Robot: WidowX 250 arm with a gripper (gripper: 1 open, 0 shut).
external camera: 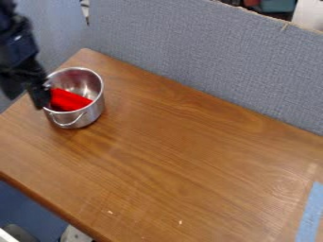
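Note:
A steel pot (83, 115) with a wire handle stands on the wooden table at the left, and a red object (70, 97) lies inside it. My dark gripper (32, 95) is at the left edge of the view, beside the pot's left rim and partly out of frame. It is blurred, so its fingers are hard to make out.
The wooden table (190, 161) is clear to the right of the pot. Grey padded walls (214, 61) run along the back, and a blue strip (307, 213) lies at the right edge.

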